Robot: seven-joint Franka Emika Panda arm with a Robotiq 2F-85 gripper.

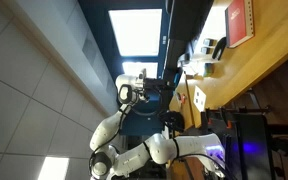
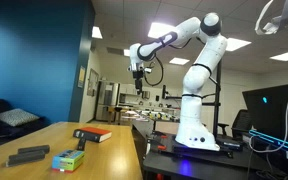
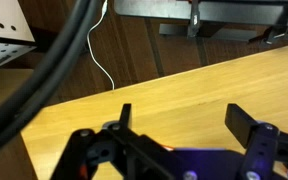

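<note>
My gripper stands open in the wrist view, its two black fingers wide apart and only bare wooden table showing between their tips. From the side, the gripper hangs high above the table's far end, clear of every object. On the wooden table lie a red book, a small multicoloured box and dark elongated items. A red-and-blue patch at the bottom of the wrist view is mostly covered by the gripper, so I cannot tell what it is.
A black equipment stand carries the white arm beside the table. Across the wrist view's top runs a dark metal frame, with a white cable on the dark floor. Much of the tabletop's near right is bare.
</note>
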